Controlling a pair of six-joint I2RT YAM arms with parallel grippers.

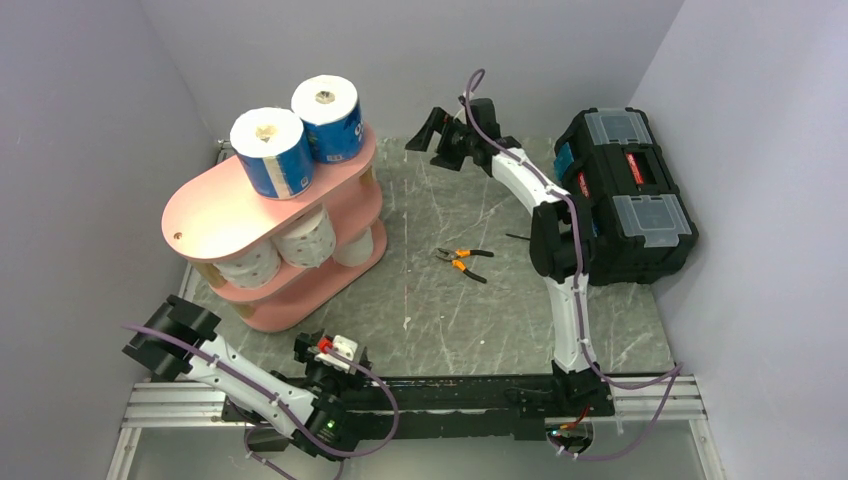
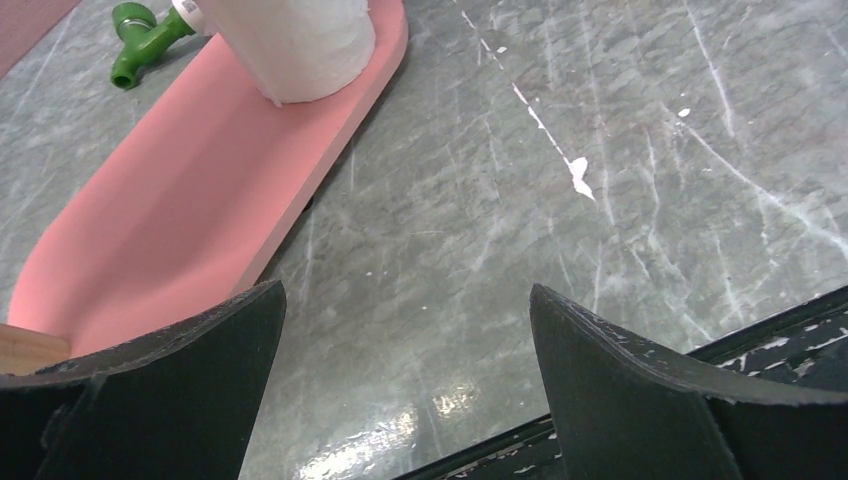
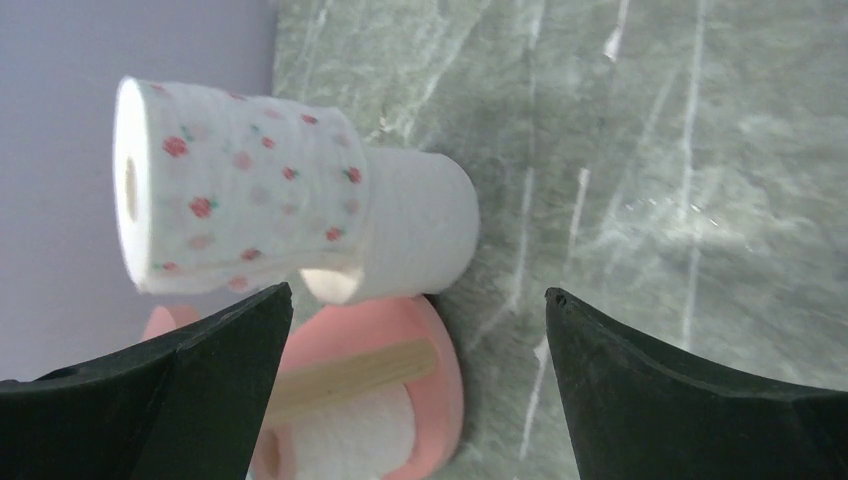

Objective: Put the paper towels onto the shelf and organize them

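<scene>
Two blue-wrapped paper towel rolls [image 1: 272, 160] stand on the pink shelf's [image 1: 215, 215] top board, towards its far end. On the middle board are patterned rolls [image 1: 306, 240], and a white roll [image 1: 353, 249] sits on the bottom board, seen again on the pink board in the left wrist view. Low by the shelf's near side, my left gripper is open and empty. My right gripper [image 1: 424, 157] hangs open and empty at the back, right of the shelf. A rose-patterned roll [image 3: 240, 190] and a plain white one [image 3: 425, 220] appear beyond its fingers.
Orange-handled pliers [image 1: 465, 262] lie mid-table. At the right stands a black toolbox [image 1: 630, 190], close to the right arm. A green fitting [image 2: 145, 42] lies behind the bottom board. The grey table right of the shelf is mostly clear.
</scene>
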